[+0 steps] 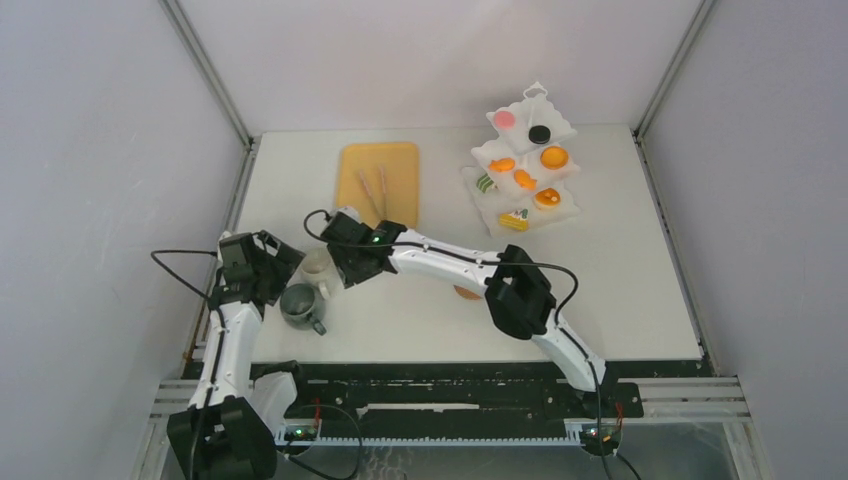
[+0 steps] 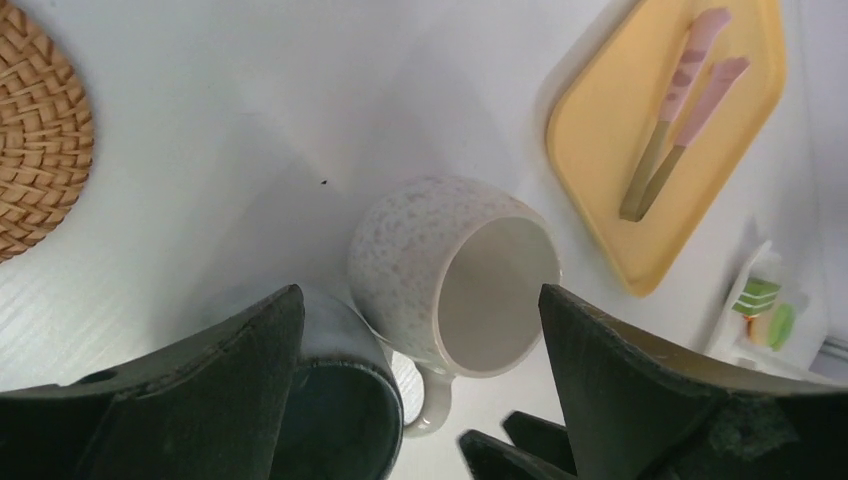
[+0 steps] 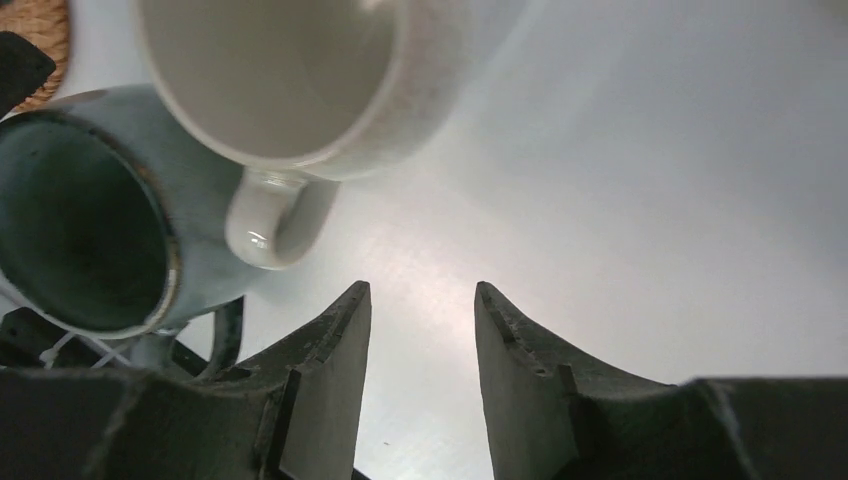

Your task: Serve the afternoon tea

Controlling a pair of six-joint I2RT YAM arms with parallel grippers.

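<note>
A white mug [image 1: 318, 266] and a dark green mug [image 1: 299, 303] stand together at the left of the table. In the left wrist view, my open left gripper is over both, the white mug [image 2: 400, 260] between and beyond its fingers. My right gripper is part open just right of the mugs, over bare table, nothing between its fingers; the white mug's handle [image 3: 250, 220] faces it. A woven coaster [image 2: 40, 130] shows in the left wrist view.
A yellow board [image 1: 400, 175] with two pink-handled utensils lies at the back. A white tiered stand [image 1: 480, 205] with toy pastries is at the back right. A brown round thing [image 1: 467, 292] is partly under my right arm. The table's right side is otherwise clear.
</note>
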